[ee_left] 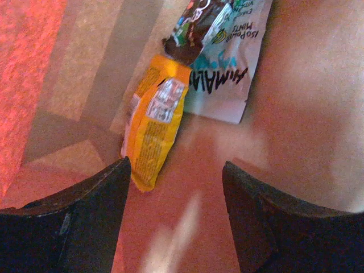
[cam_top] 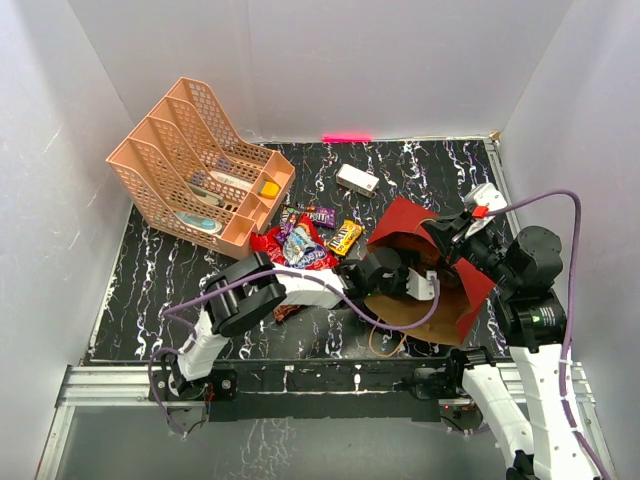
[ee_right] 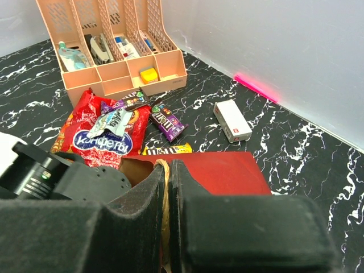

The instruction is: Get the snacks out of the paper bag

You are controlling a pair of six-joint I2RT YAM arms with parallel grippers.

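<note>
The red paper bag (cam_top: 403, 217) lies with its brown inside facing my left arm. My right gripper is shut on the bag's twisted handle (ee_right: 165, 196) at its upper edge. Inside the bag, in the left wrist view, my left gripper is open with nothing between its fingers. Beyond its fingertips lie a yellow-orange snack packet (ee_left: 156, 125), a silver-blue mint pouch (ee_left: 224, 77) and a dark wrapper (ee_left: 196, 28). From the top, the left arm hides most of the bag's contents.
Left of the bag lie a red snack bag (ee_right: 102, 136), a purple Fruit packet (ee_right: 167, 121) and a yellow M&M's packet (cam_top: 345, 237). A white box (cam_top: 357, 180) and an orange divided rack (cam_top: 200, 170) stand behind. The counter behind the bag has a white box on it.
</note>
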